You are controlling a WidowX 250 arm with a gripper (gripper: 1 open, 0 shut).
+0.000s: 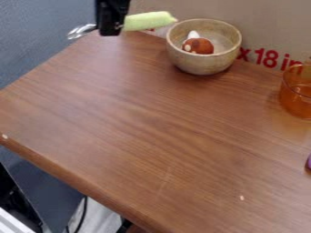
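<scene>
The black gripper [109, 25] is at the top left, above the back left of the wooden table. It is shut on a utensil with a pale green handle [149, 20] and a silver head [80, 31], held roughly level. To its right a beige bowl [202, 60] holds a brown and white item [198, 45]. The fingertips are small and dark in this view.
An orange translucent cup [297, 91] stands at the right edge, with a small purple thing below it, partly out of view. A cardboard wall [261, 23] backs the table. The middle and front of the table [145, 146] are clear.
</scene>
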